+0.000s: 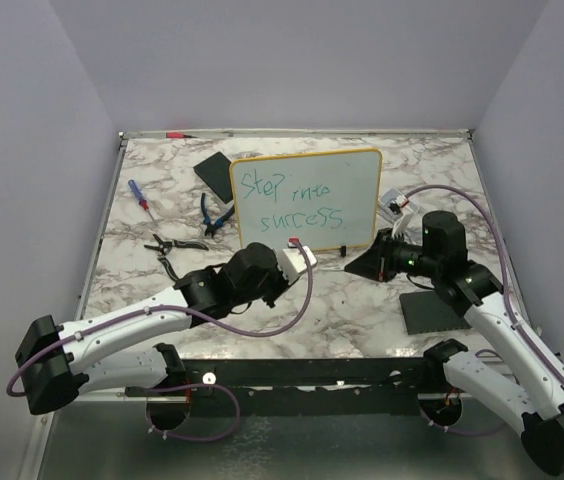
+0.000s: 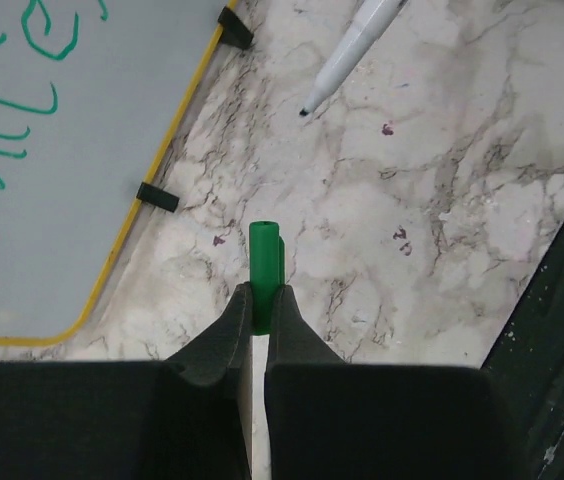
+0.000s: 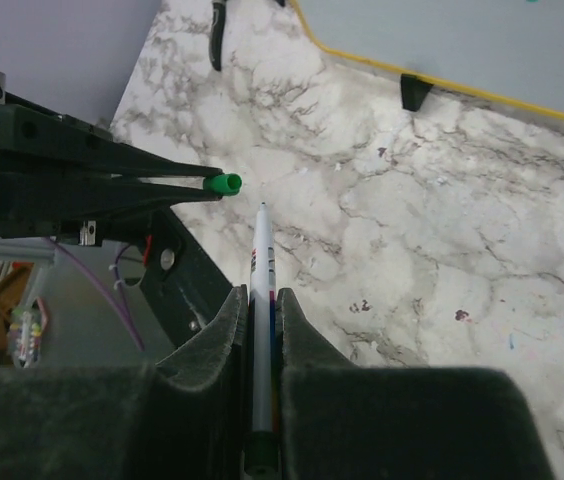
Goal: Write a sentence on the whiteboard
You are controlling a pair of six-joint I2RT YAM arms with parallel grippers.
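Observation:
Green handwriting, "Step into success", covers the whiteboard (image 1: 307, 195), which has a yellow frame and black feet. My left gripper is shut on a small green marker cap (image 2: 264, 260), lifted clear of the table, its open end facing away from the fingers. A white marker (image 3: 262, 300) is clamped in my right gripper, dark tip bare and pointing forward. That marker's tip also shows at the upper right of the left wrist view. In the right wrist view, the cap is ahead and slightly left of the tip, apart from it.
Pliers (image 1: 174, 243), blue-handled cutters (image 1: 214, 215) and a screwdriver (image 1: 140, 198) lie left of the board. A dark pad (image 1: 432, 312) is at the right, near the right arm. Bare marble table (image 1: 332, 320) lies in front of the board.

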